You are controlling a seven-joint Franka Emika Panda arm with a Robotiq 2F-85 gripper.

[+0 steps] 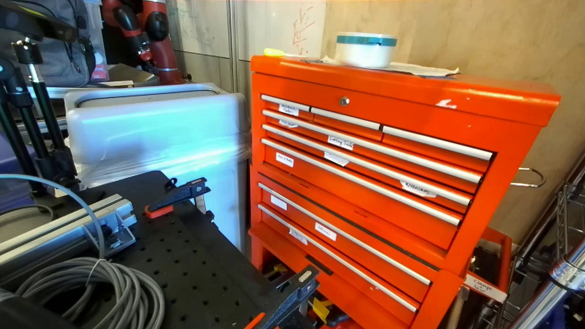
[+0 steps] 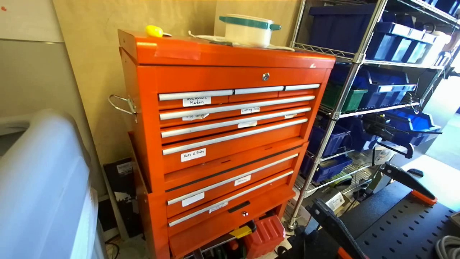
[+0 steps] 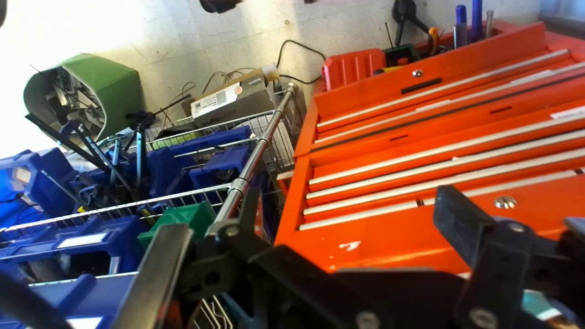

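In the wrist view my gripper stands open, its dark fingers [image 3: 459,222] spread wide with nothing between them. Behind the gap is the orange tool chest [image 3: 378,246], seen at a steep slant. Both exterior views show that chest [image 1: 351,241] [image 2: 151,129] from the front, all its drawers closed; the arm is not visible there. A white tub with a teal rim [image 1: 364,52] [image 2: 248,32] sits on its top, on some papers. Beside it lies a small yellow object [image 1: 273,52] [image 2: 153,31] near the edge.
Wire shelving with blue bins [image 2: 396,41] stands right beside the chest. A black perforated table [image 1: 186,263] with clamps [image 1: 175,197], an aluminium rail [image 1: 60,230] and a coiled grey cable [image 1: 131,296] is in front. A large white case [image 1: 159,126] stands to the left.
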